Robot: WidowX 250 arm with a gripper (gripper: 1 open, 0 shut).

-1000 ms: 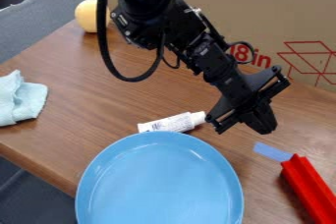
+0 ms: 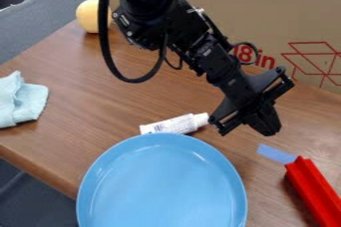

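Note:
My black gripper (image 2: 248,121) hangs low over the wooden table, just right of a white tube (image 2: 170,124) that lies on its side behind a blue plate (image 2: 160,191). The gripper looks shut, and nothing shows between its fingers.
A red object (image 2: 314,191) lies at the right edge beside a strip of blue tape (image 2: 277,154). A light blue cloth (image 2: 19,100) is at the left edge. A yellow round object (image 2: 90,15) stands at the back left, and a cardboard box (image 2: 300,42) backs the table.

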